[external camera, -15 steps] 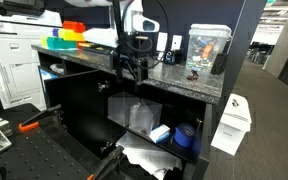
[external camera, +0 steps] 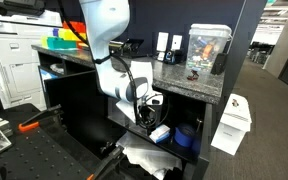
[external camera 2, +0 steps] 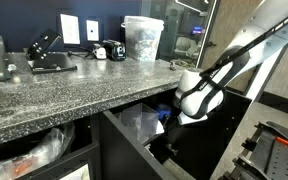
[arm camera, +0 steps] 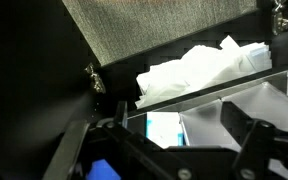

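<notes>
My gripper stands open, its dark fingers apart at the bottom of the wrist view. Under the right finger (arm camera: pixel 236 122) is a clear plastic bin (arm camera: pixel 209 101); its wall shows between the fingers. I cannot tell whether either finger touches it. In exterior view 2 the bin (external camera 2: pixel 136 122) sits inside the cabinet below the counter, and the white arm (external camera 2: pixel 196 98) reaches down beside it. A blue-and-white packet (arm camera: pixel 165 129) lies beside the bin. In exterior view 1 the arm hides most of the bin, and the fingertips are hard to make out.
A blue round item (external camera: pixel 185 134) stands on the shelf near the packet. White cloth (external camera: pixel 150 155) lies lower down. The stone counter (external camera: pixel 189 84) overhangs the cabinet, with a clear tub (external camera: pixel 208 46) on top. An open dark door borders the space.
The arm has come down from above counter height into the cabinet, to the clear bin, which it now largely covers in exterior view 1. The packet and cloth have not moved.
</notes>
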